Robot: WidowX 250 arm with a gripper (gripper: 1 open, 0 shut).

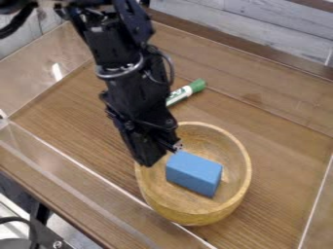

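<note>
The black robot gripper [146, 146] hangs over the left rim of a round tan bowl [227, 208]; its fingertips are dark and how far apart they stand is hard to tell. A blue block [194, 173] lies inside the bowl, right of the fingertips. A green and white cylindrical object [188, 95] lies on the wooden table behind the arm, partly hidden by it.
The wooden table [279, 117] is clear to the right and at the back. A pale edge runs along the left side, and dark cables show at the lower left.
</note>
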